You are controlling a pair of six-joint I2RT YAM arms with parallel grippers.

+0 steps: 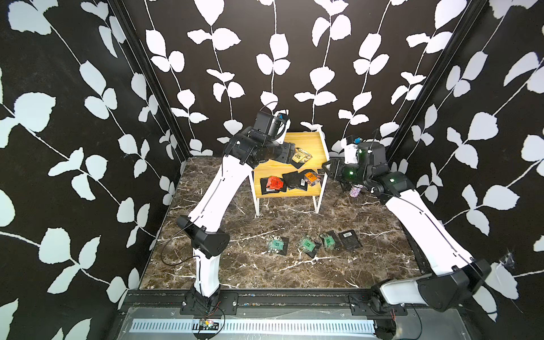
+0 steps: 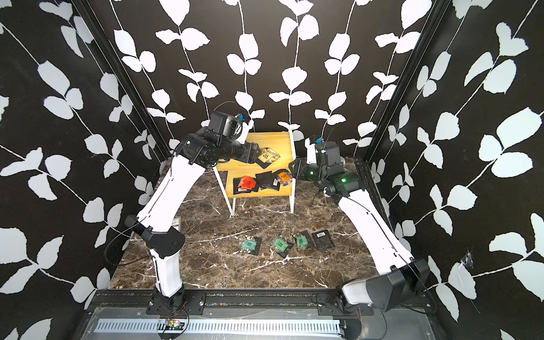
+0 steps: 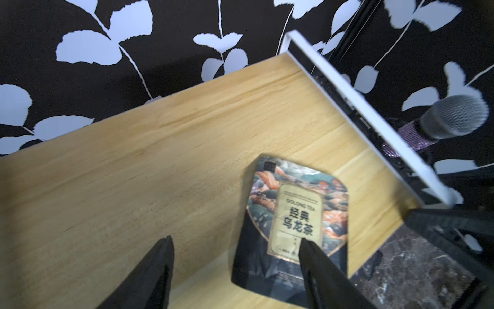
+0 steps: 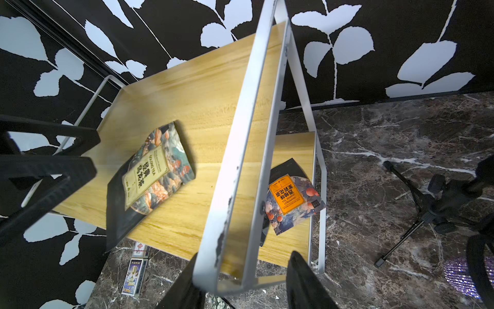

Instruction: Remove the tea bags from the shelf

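On the upper board of the wooden shelf (image 1: 303, 140) lies an oolong tea bag (image 3: 292, 226). My left gripper is open above the board, its fingers to the left of and over the bag's near part, nothing held. My right gripper has its fingers on either side of the front end of the shelf's white side rail (image 4: 225, 219). The lower board holds a red tea bag (image 1: 274, 182), an orange tea bag (image 1: 311, 177) and black packets (image 1: 294, 182).
Green packets (image 1: 276, 244) and a black packet (image 1: 350, 239) lie on the marble table in front of the shelf. A microphone (image 3: 452, 116) on a tripod (image 4: 432, 206) stands right of it.
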